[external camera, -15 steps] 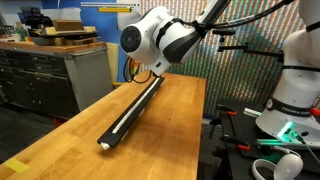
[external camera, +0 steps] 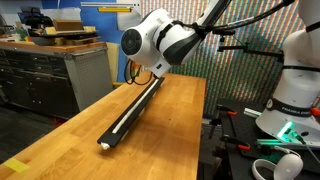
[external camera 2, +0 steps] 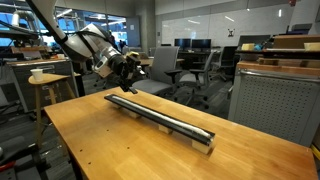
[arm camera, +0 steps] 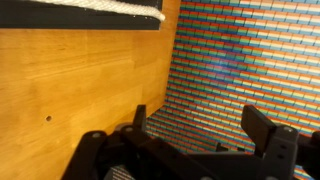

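Note:
A long, narrow black tray (external camera: 112,137) lies on the wooden table (external camera: 75,140), with a white rope-like strip (external camera 2: 165,117) running along it. Small light blocks seem to sit under the tray's near end in exterior view 2. My gripper is open, its dark fingers wide apart and nothing between them. In the wrist view one end of the black tray (arm camera: 80,22) and the white strip (arm camera: 115,6) show at the top left, away from the fingers. The exterior views show the arm over the tray's far end; its fingertips are too small to make out.
A yellow patch (external camera: 15,165) marks the table's near left. Bare tabletop lies on both sides of the tray. Past the table edge, the wrist view shows a striped, multicoloured surface (arm camera: 240,60). Office chairs (external camera 2: 198,88) and a grey cabinet (external camera 2: 270,105) stand beyond the table.

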